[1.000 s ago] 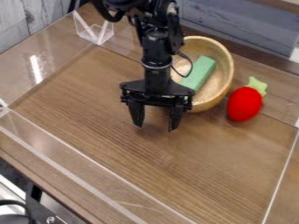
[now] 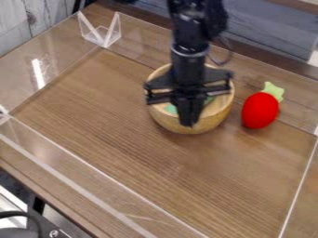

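Note:
My gripper [image 2: 189, 91] is at the upper middle, held over a yellow bowl [image 2: 168, 121] on the wooden table [image 2: 87, 158]. Its dark body covers much of the bowl's inside, where a bit of green shows behind it. The fingertips are low at the bowl; whether anything is between them is hard to see.
A red object [image 2: 259, 111] with a green piece [image 2: 273, 91] behind it lies right of the bowl. A clear plastic object [image 2: 102, 28] stands at the back left. The left and front of the table are clear; a dark cable runs at the bottom left corner.
The bowl has moved toward the front, and my gripper has risen slightly and shifted right over it, now covering most of the green item inside.

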